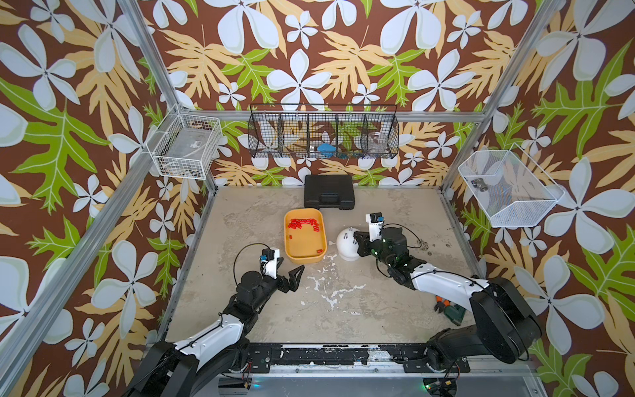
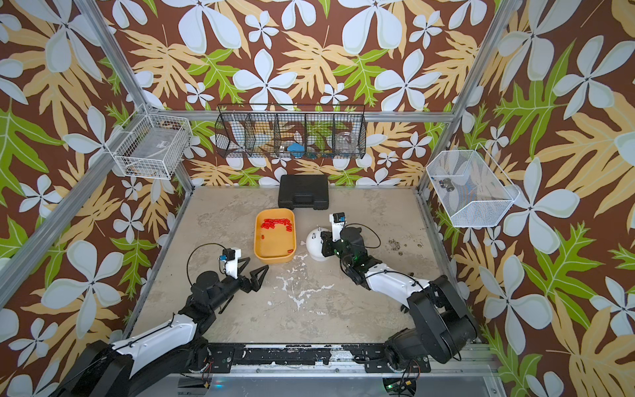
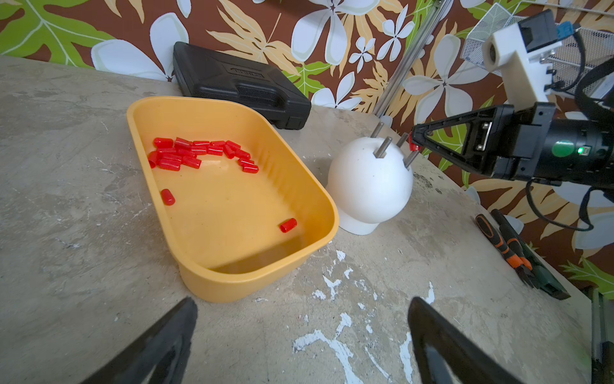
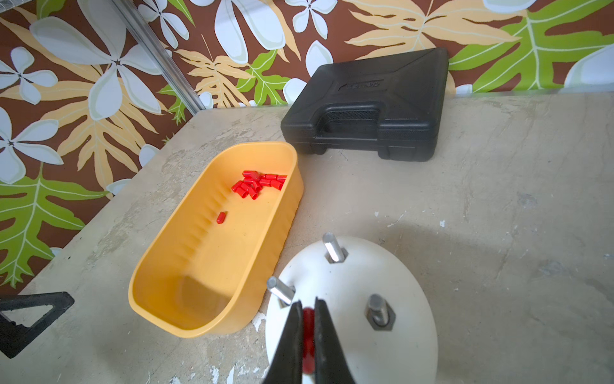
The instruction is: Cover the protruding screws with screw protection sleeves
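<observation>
A white dome (image 3: 364, 185) on the table carries upright metal screws (image 4: 378, 310), bare where visible. My right gripper is over the dome, shut on a red sleeve (image 4: 309, 339), among the screw tips; whether the sleeve touches a screw is unclear. More red sleeves (image 3: 185, 153) lie in a yellow bin (image 3: 166, 243) beside the dome, most heaped at the back. My left gripper (image 1: 293, 278) stands open near the bin's front, nothing between its fingers.
A black case (image 4: 364, 108) lies behind the bin. Orange-handled tools (image 3: 505, 249) lie at the table's right. Wire baskets hang on the frame above. The front middle of the table is clear.
</observation>
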